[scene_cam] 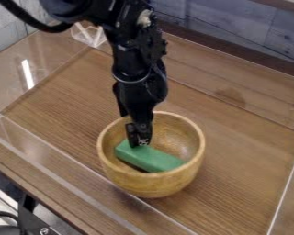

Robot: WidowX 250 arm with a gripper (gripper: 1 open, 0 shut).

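Note:
A tan wooden bowl [184,179] stands on the wooden table, with a green block [156,158] lying inside it. My black gripper [133,138] reaches down from above into the left part of the bowl, its tips at the upper left end of the block. The arm hides part of the bowl's back rim. I cannot make out whether the fingers hold the block.
The wooden table [235,110] is clear to the right and left of the bowl. A dark wall edge runs along the back right. At the lower left, beyond the table's edge, are dark cables.

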